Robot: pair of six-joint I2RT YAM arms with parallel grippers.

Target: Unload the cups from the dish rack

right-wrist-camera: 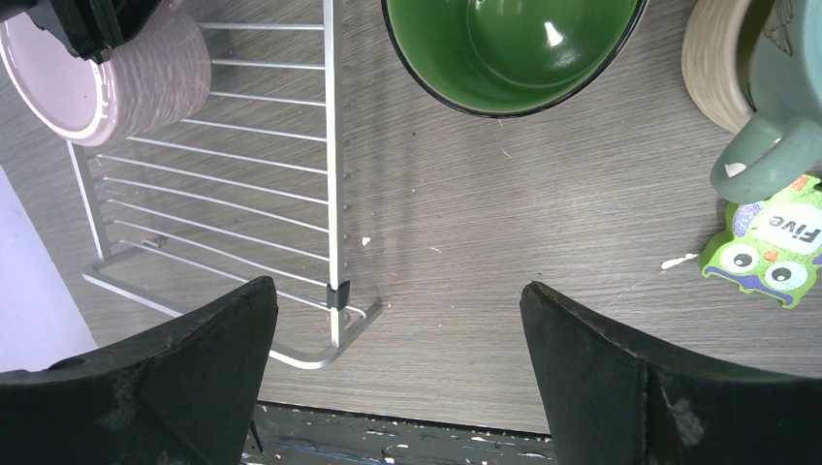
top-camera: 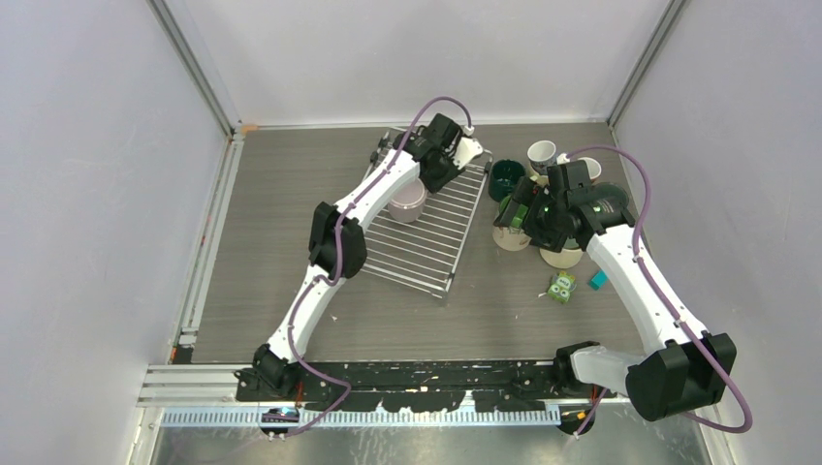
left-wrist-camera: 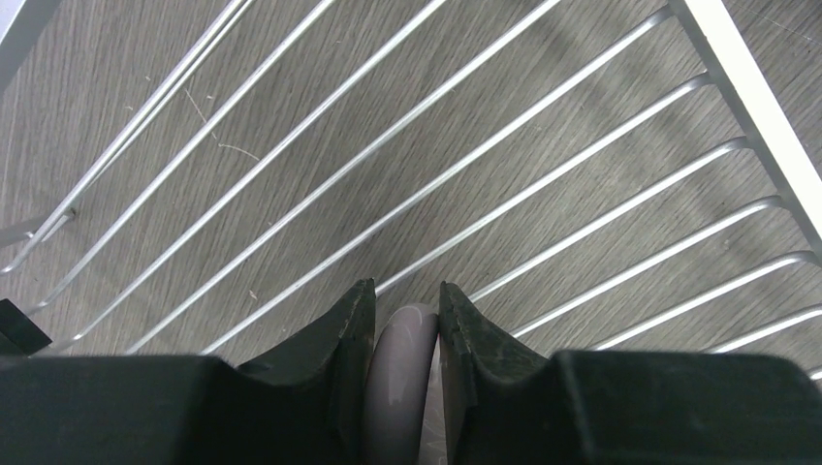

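Note:
Over the wire dish rack [top-camera: 426,257], a pink cup [top-camera: 408,205] is upside down with its flat end turned up. My left gripper is part open at the pink cup; a smooth piece of it, probably the handle [left-wrist-camera: 399,378], stands between the fingers. The right wrist view shows the cup's ribbed side [right-wrist-camera: 160,82] at the upper left, beyond the near rack bars. My right gripper hangs open over the cups on the right, nothing between its fingers. Whether the pink cup touches the bars cannot be told.
Right of the rack are a dark green cup [top-camera: 506,178], a cup with a green inside [right-wrist-camera: 514,44], a white patterned cup [top-camera: 542,153] and a grey-green mug [right-wrist-camera: 790,107]. A green owl block [top-camera: 561,287] and a blue block [top-camera: 598,280] lie nearer. Bare table lies left and in front.

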